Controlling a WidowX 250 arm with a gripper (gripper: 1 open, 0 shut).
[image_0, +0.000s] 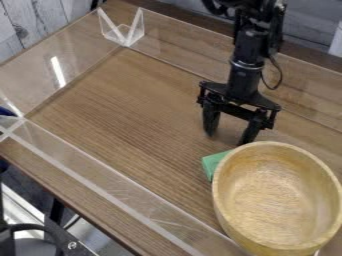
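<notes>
My black gripper (233, 124) is lowered over the wooden table, right of centre, with its fingers spread open and low near the surface, just behind a large tan bowl (274, 200). A small green object (213, 165) lies at the bowl's back left, partly hidden by the bowl. I see nothing clearly held between the fingers.
A clear acrylic piece (122, 30) stands at the back left, and transparent edging runs along the lower left of the table (114, 120). The middle and left of the tabletop are clear. A dark object sits at the bottom-left corner.
</notes>
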